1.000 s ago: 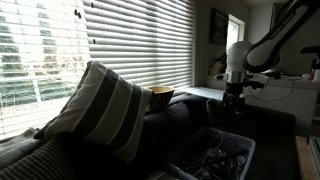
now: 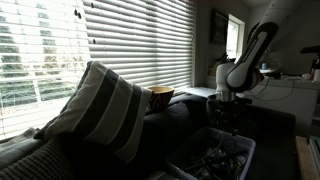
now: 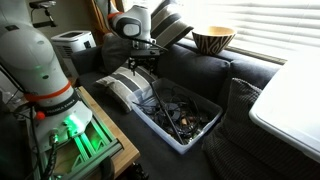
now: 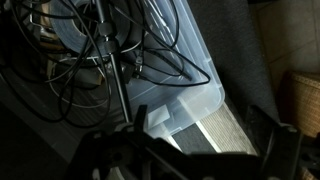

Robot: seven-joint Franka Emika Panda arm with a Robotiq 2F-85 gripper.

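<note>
A clear plastic bin [image 3: 205, 103] holds a tangle of black cables [image 3: 170, 105] and a long dark rod [image 4: 116, 75]; it rests on the dark sofa. My gripper [image 3: 143, 66] hangs over the bin's far-left end, pointing down, apart from the contents. In the wrist view the gripper is open, its dark fingers spread wide along the bottom edge with nothing held. The bin's corner shows between and above them, with the cables toward the upper left. Exterior view 1 shows the gripper dim and small above the bin's far end.
Striped pillows [image 2: 102, 110] lean on the sofa by the window. A patterned bowl [image 3: 212, 40] stands on the sofa's back. My arm's base is on a wooden table [image 3: 118, 150] beside the sofa. A grey knitted cushion [image 3: 250, 125] lies to the bin's right.
The arm has come down toward the bin and a little to the left in exterior view 1. The bin and pillows have not moved.
</note>
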